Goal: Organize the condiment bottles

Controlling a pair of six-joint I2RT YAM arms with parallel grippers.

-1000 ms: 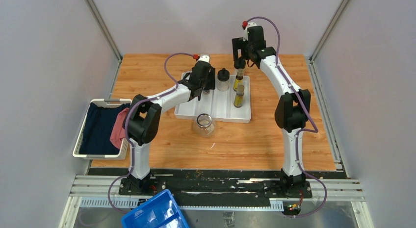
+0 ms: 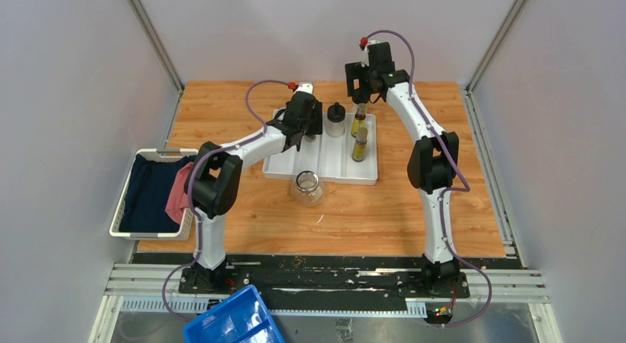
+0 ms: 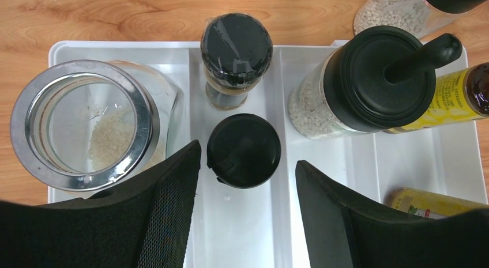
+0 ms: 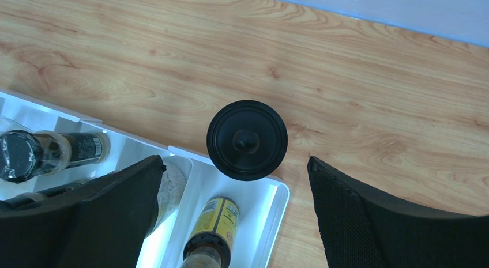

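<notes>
In the white tray (image 2: 288, 164), my left gripper is open around a black-capped bottle (image 3: 244, 150). Beside it stand a glass jar (image 3: 86, 123), a taped-cap shaker (image 3: 235, 49) and a spouted black-lid jar (image 3: 375, 78). Two yellow-label bottles (image 2: 359, 147) (image 4: 214, 222) occupy the right side. My right gripper is open above a black-lidded container at the tray's back-right edge, which the left wrist view shows holding white granules.
A glass jar (image 2: 308, 194) stands in front of the tray. A basket with cloths (image 2: 148, 195) is at left, a blue bin (image 2: 229, 321) below the table. The front and right table are mostly clear.
My right gripper has moved slightly left, staying at the back. The left arm and the bottles look unchanged.
</notes>
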